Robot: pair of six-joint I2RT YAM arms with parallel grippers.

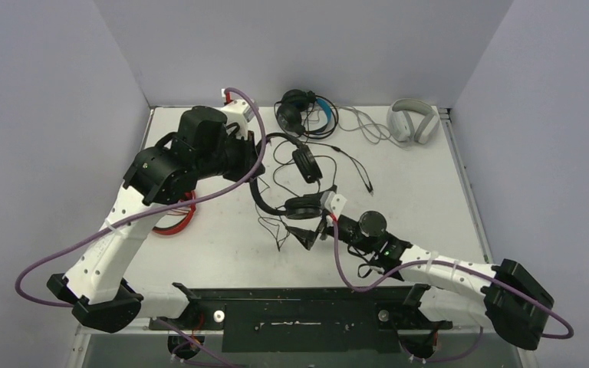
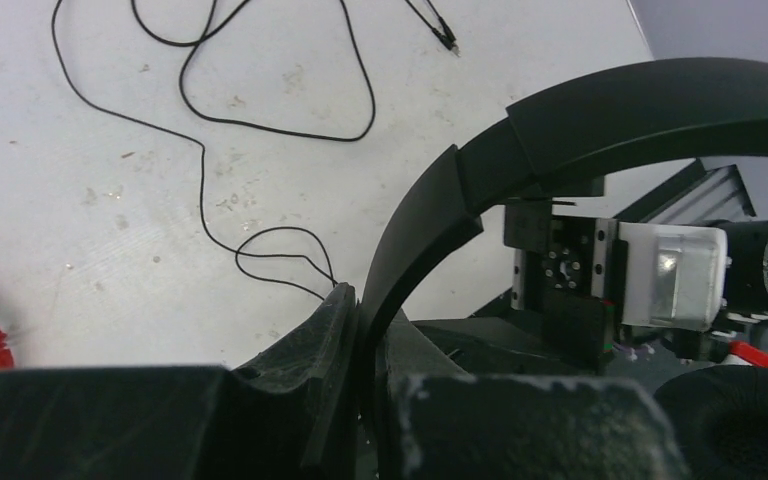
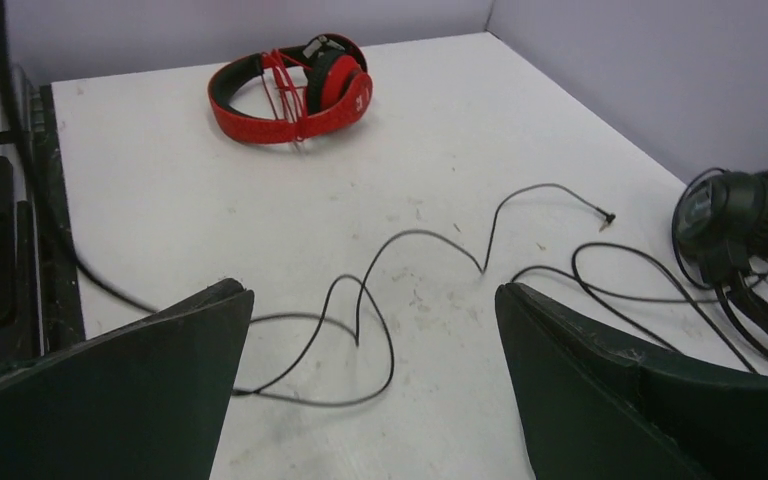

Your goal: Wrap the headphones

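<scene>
A pair of black headphones hangs raised over the table, its headband (image 2: 430,215) gripped by my left gripper, which is shut on it. In the top view the two ear cups (image 1: 304,207) point to the right, toward my right arm. The right gripper (image 1: 314,230) stands open just below the nearer ear cup, though whether they touch I cannot tell. Between its fingers the right wrist view shows only table and cable behind. A thin black cable (image 3: 360,290) lies in loose loops on the white table (image 3: 440,370).
Red headphones (image 3: 290,95) rest at the left of the table. At the back lie other black headphones with a blue band (image 1: 295,111), and white headphones (image 1: 412,121) sit at the back right. The right side of the table is otherwise clear.
</scene>
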